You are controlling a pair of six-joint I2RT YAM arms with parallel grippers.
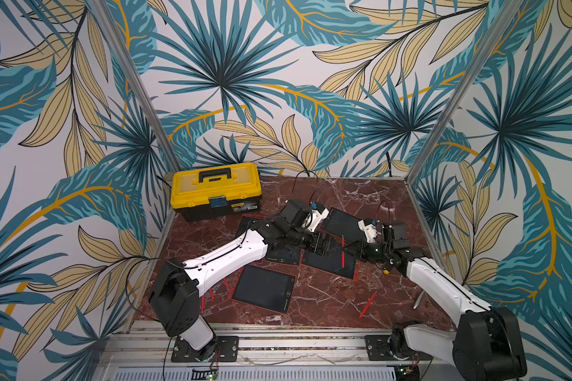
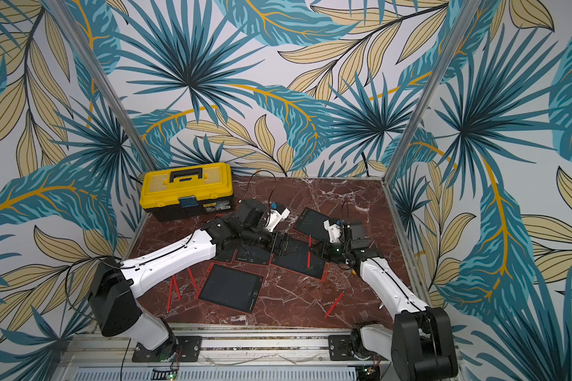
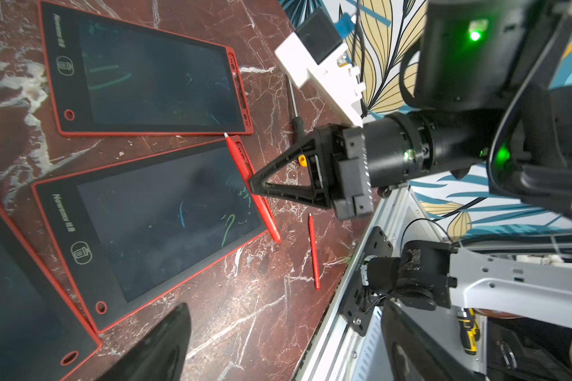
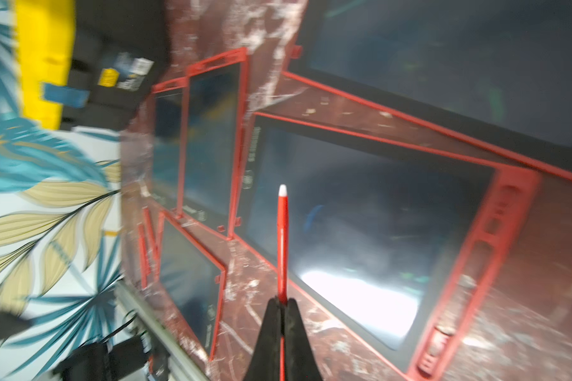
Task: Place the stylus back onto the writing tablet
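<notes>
My right gripper is shut on a red stylus (image 4: 282, 247), whose white tip points up in the right wrist view. In the left wrist view the same stylus (image 3: 244, 165) crosses the right gripper's tips (image 3: 253, 184), over the slotted end of a red-framed writing tablet (image 3: 171, 216). That tablet's empty-looking slotted edge (image 4: 483, 260) shows in the right wrist view. My left gripper stands open with nothing between its fingers; in the top left view it hangs by the tablet's left part.
Other tablets lie around: one in front (image 1: 263, 289), one behind (image 1: 342, 223). A loose red stylus (image 1: 367, 304) rests on the marble table at the front right. A yellow-lidded toolbox (image 1: 216, 190) stands at the back left. Both arms' ends are close together.
</notes>
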